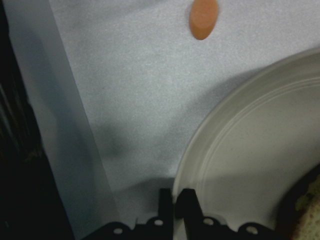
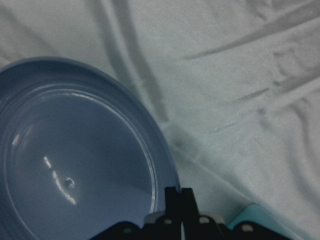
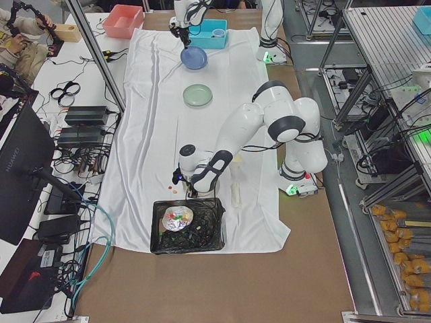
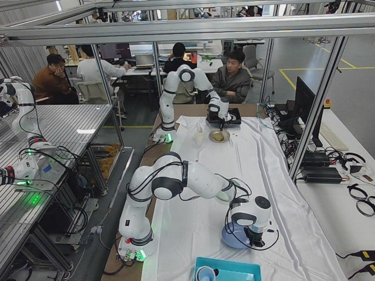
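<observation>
A beige plate (image 4: 225, 136) with a bread-like item (image 4: 218, 137) lies by the dark tray; in the left wrist view my left gripper is closed on its rim. An orange piece (image 1: 203, 19) lies on the cloth nearby. At the other end of the table, my right gripper is shut on the rim of a blue plate (image 2: 85, 150), beside the turquoise bin (image 3: 202, 42). A green plate (image 3: 197, 95) lies between the two arms.
The black tray (image 3: 168, 243) holds a round foil-like item (image 3: 177, 217). The turquoise bin holds a cup (image 4: 205, 274). A pale elongated item (image 3: 236, 195) lies beside the tray. White cloth around the green plate is mostly clear.
</observation>
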